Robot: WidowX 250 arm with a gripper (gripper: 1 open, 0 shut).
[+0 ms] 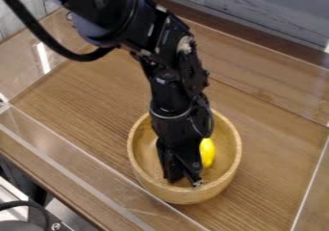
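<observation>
A round tan bowl (216, 186) stands on the wooden table near its front. My black gripper (182, 175) reaches down inside it, its fingers low in the bowl. A yellow object (207, 154) lies in the bowl just to the right of the fingers, partly hidden by them. The gripper's fingertips are dark and hard to make out, and nothing clearly shows held between them.
The wooden table (84, 95) is bare to the left, behind and right of the bowl. A pale wall (257, 13) runs along the back. Black cables show at the lower left, beyond the table's edge.
</observation>
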